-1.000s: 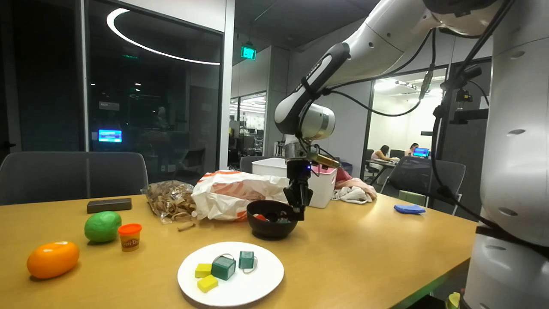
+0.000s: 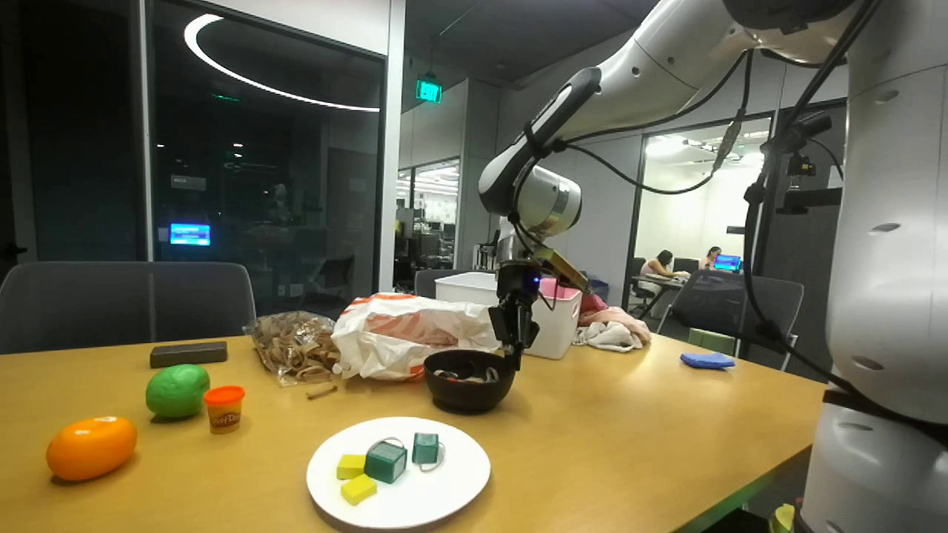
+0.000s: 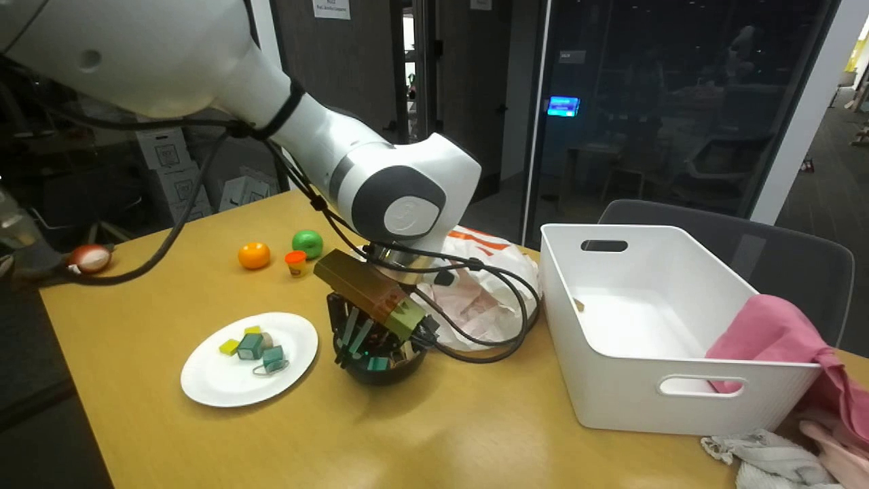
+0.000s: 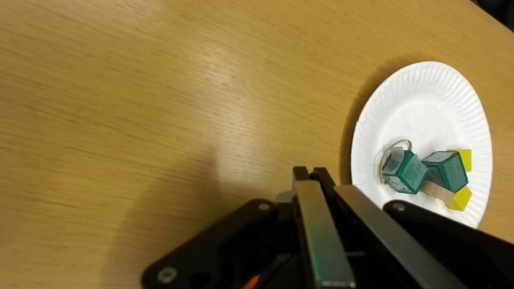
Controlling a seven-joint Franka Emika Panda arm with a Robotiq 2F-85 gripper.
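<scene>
A black bowl (image 2: 468, 391) holding several small things stands on the table, its contents including teal pieces (image 3: 378, 363). My gripper (image 2: 513, 363) is at the bowl's right rim, its fingers shut on that edge; the contact itself is partly hidden. In the wrist view the gripper shows its fingertips almost together, while the bowl is mostly hidden behind the gripper body. Nearby, a white paper plate (image 4: 424, 86) carries teal blocks (image 4: 448, 171) and yellow blocks (image 4: 460, 198).
A crumpled white bag (image 2: 391, 333) lies just behind the bowl, with a white bin (image 3: 635, 391) beside it. An orange fruit (image 2: 92, 448), a green fruit (image 2: 178, 391) and a Play-Doh tub (image 2: 224, 411) are off to the side. Bare table lies in front of the bin.
My gripper has tilted, and its hand has risen slightly. The bowl looks to be in the same place, and an orange-red piece seen inside it earlier still shows in part.
</scene>
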